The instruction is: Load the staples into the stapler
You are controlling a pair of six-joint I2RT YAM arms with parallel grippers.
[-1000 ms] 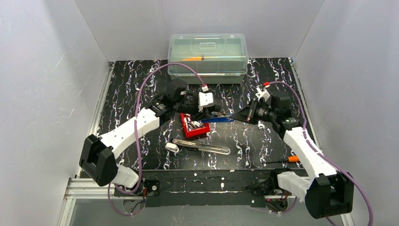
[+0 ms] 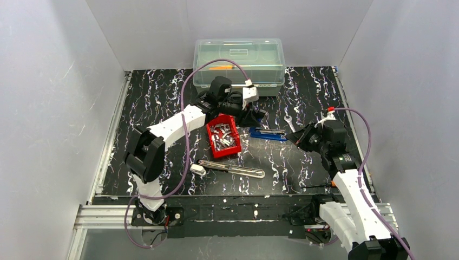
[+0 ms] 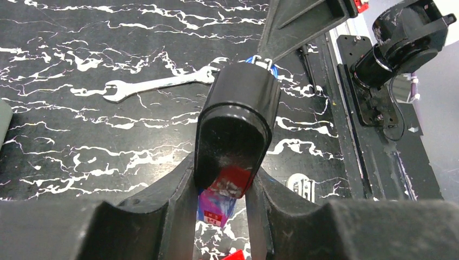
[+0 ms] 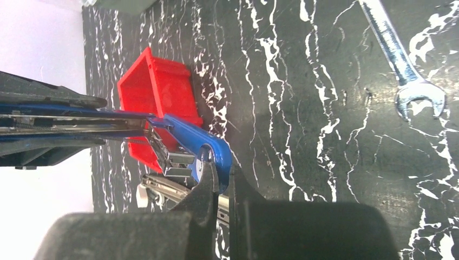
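Observation:
A blue stapler lies level between my two grippers above the table, swung open with its metal channel showing. My right gripper is shut on its blue end. At the other end, my left gripper has a finger on either side of the stapler's black end; whether they press on it I cannot tell. The right wrist view shows the left fingers along the stapler's body, a coil spring between them. Small metal pieces, perhaps staples, fill the red box.
A wrench lies near the right gripper. Toward the front are a long metal tool, a small white piece and an orange-handled screwdriver. A translucent lidded case stands at the back. The right-centre tabletop is clear except for the wrench.
Both arms have shifted right with the stapler between them. My left gripper also moved slightly toward the back, uncovering more of the red box.

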